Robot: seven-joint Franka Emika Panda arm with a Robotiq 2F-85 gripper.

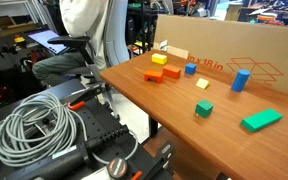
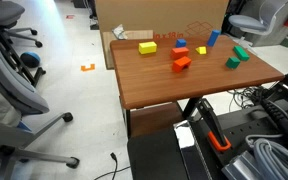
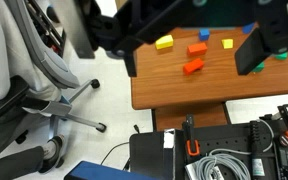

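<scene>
My gripper hangs high above the table's front side, its dark fingers wide apart and nothing held between them. Neither exterior view shows it clearly. On the wooden table lie a yellow block, two orange-red blocks close together, a blue block and a small yellow block. Towards the other end are an upright blue piece, a green cube and a long green block. In the wrist view, the fingers partly cover the blocks at the right.
A cardboard panel stands along the table's back edge. Coiled grey cable lies on a black surface beside the front edge. Office chairs stand at the side. Bare tabletop shows near the front edge.
</scene>
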